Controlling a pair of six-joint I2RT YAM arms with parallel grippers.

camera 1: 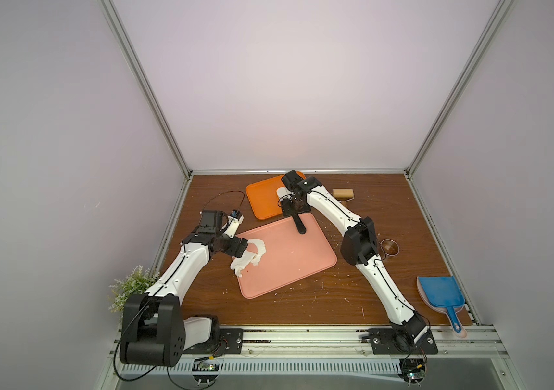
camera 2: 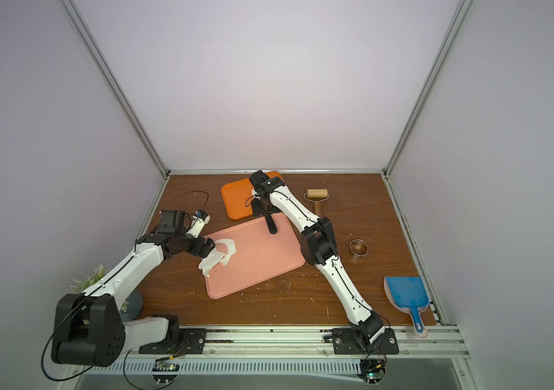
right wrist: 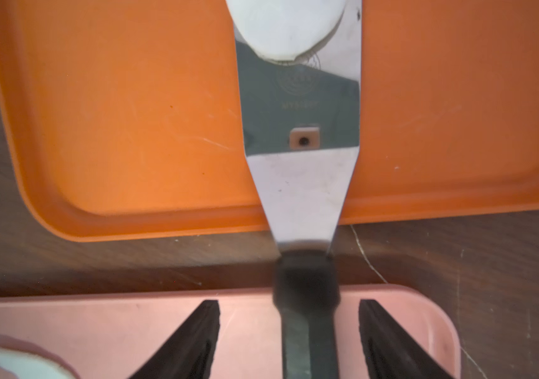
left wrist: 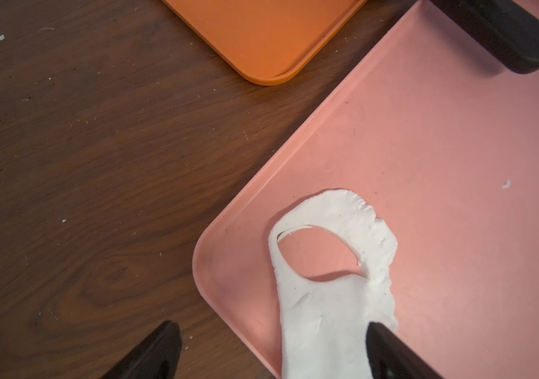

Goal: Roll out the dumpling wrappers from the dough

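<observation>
A round white dough wrapper (right wrist: 285,25) lies on the metal blade of a spatula (right wrist: 301,202), over the orange tray (right wrist: 124,208). The spatula's black handle (camera 1: 299,225) reaches back over the pink tray (camera 1: 290,279). My right gripper is open, with one finger on each side of the handle and a gap at both sides. A rolled-out dough sheet (left wrist: 329,315) with a large round hole lies at the pink tray's left corner. Above that sheet and the tray's edge, my left gripper stands open, nothing between its fingers.
A wooden roller (camera 2: 317,193) lies at the back right of the table. Nearer stands a round metal cutter (camera 2: 358,247). A blue dustpan (camera 2: 408,293) occupies the right front corner. The pink tray's middle is bare.
</observation>
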